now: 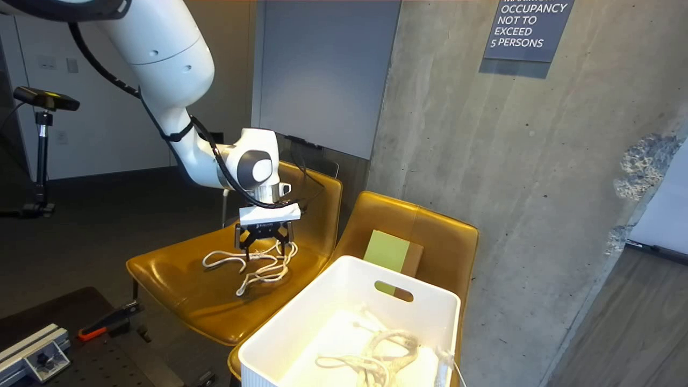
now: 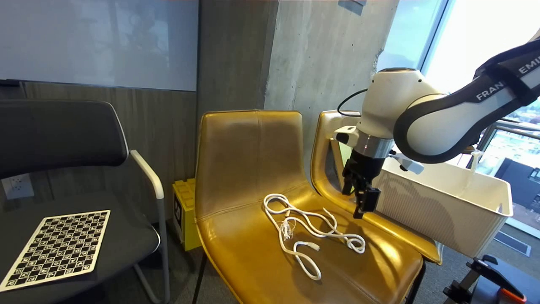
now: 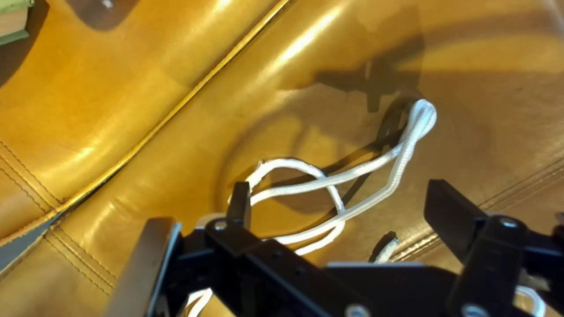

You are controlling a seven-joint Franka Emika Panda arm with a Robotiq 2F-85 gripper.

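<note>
A white rope (image 1: 265, 265) lies in loose loops on the seat of the brown leather chair (image 2: 251, 167). My gripper (image 1: 265, 245) hangs low over that rope in exterior view 1, its fingers wide apart. In the wrist view the gripper spans a wide gap, and strands of rope (image 3: 365, 169) run across the seat below and beyond it, one loop passing behind the left finger. Nothing is clamped between the fingers. Part of the rope is hidden under the gripper body there.
A white bin (image 1: 303, 302) with pale rope (image 1: 387, 361) inside stands on the neighbouring chair. Behind it a green book-like block (image 1: 387, 250) leans against the backrest. A dark chair with a checkered board (image 2: 60, 245) is at the far left in exterior view 2.
</note>
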